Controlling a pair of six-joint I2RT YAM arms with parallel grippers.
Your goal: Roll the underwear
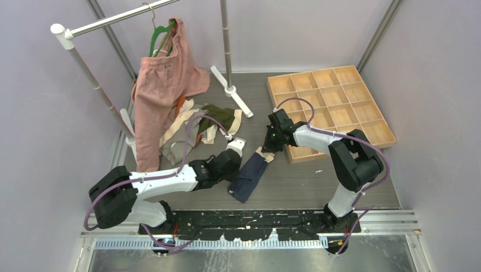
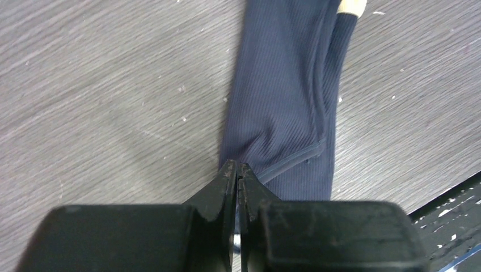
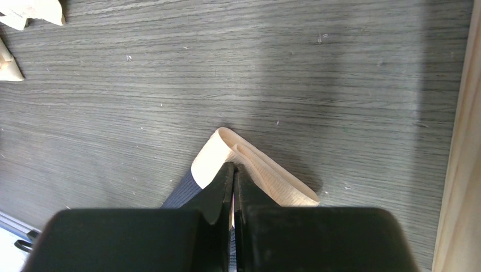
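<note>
Navy underwear (image 1: pixel 247 178) lies as a long folded strip on the floor, its cream waistband (image 3: pixel 215 153) towards the far right. My right gripper is shut on the cream waistband, whose layers bunch around the fingertips. At the near left end of the strip, my left gripper hangs over the edge of the navy cloth. Its fingers (image 2: pixel 218 192) are close together with only a thin gap, and whether cloth is between them cannot be made out. A narrow seam crosses the fabric just beyond them.
A wooden compartment box (image 1: pixel 332 107) stands right behind my right gripper. Several other garments (image 1: pixel 187 133) are heaped at the left, below pink trousers (image 1: pixel 164 85) hanging from a rack. Bare floor (image 1: pixel 312 181) lies to the right of the underwear.
</note>
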